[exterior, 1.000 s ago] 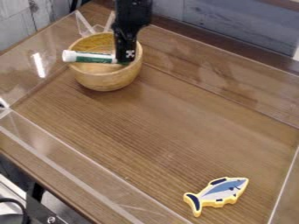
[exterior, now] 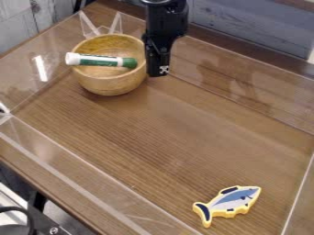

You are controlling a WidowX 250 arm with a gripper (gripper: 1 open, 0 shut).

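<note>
A wooden bowl (exterior: 110,83) stands at the upper left of the table. A white and green cylinder (exterior: 95,60) lies in it, tilted, with its white end over the left rim. My black gripper (exterior: 159,67) hangs just right of the bowl's rim, apart from the cylinder; whether its fingers are open or shut is unclear.
A flat yellow fish piece with blue and white (exterior: 229,204) lies at the front right. The middle of the wooden table (exterior: 160,138) is clear. A grey-blue wall (exterior: 252,27) runs along the back, and a dark cable is at the lower left.
My gripper has moved right, from over the bowl and the cylinder's green end to just outside the rim. The cylinder has stayed in the bowl.
</note>
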